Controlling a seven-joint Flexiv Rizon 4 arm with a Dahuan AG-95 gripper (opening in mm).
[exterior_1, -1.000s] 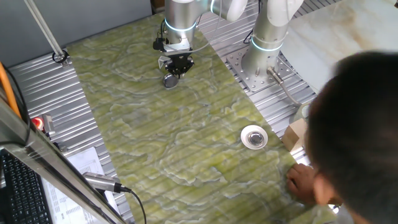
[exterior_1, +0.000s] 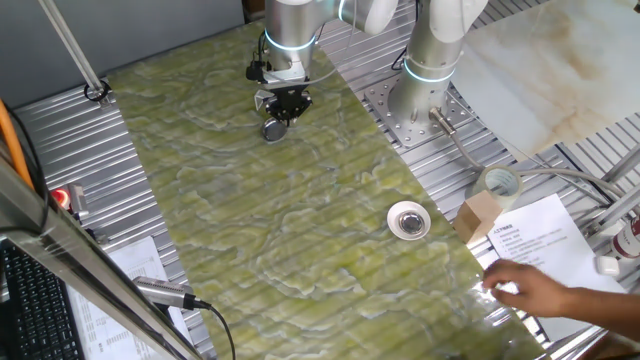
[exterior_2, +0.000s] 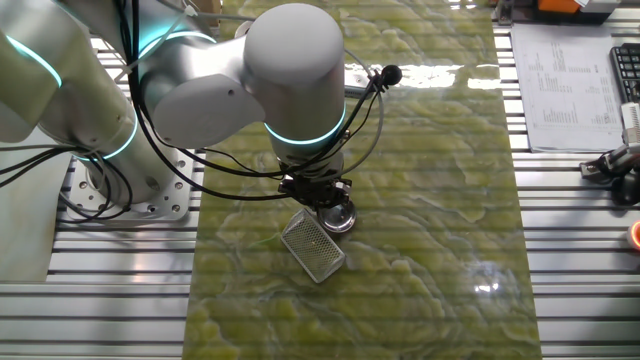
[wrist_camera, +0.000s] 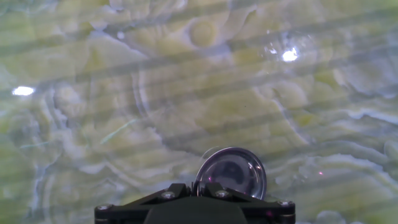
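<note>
My gripper has its fingers close together at the near left rim of a small round metal bowl (wrist_camera: 233, 173); the thin rim appears to be between them. The shiny bowl (exterior_2: 338, 216) shows beside the gripper (exterior_2: 316, 192) in exterior view 2, low over the green marbled table (exterior_2: 430, 280). From exterior view 1 the bowl (exterior_1: 274, 130) looks like a tilted grey disc just below the gripper (exterior_1: 288, 116). Whether it touches the table, I cannot tell.
A white dish (exterior_1: 394, 220) with a round metal piece in its middle stands toward the right edge. A pale rectangular mesh-like piece (exterior_2: 313, 246) is close to the gripper. A person's hand (exterior_1: 525, 290) is over the front right edge. Mid-table is mostly clear.
The person's head has moved out of view to the right, and the hand has shifted right and lifted over the paper. My arm, the bowl and the dish look unmoved.
</note>
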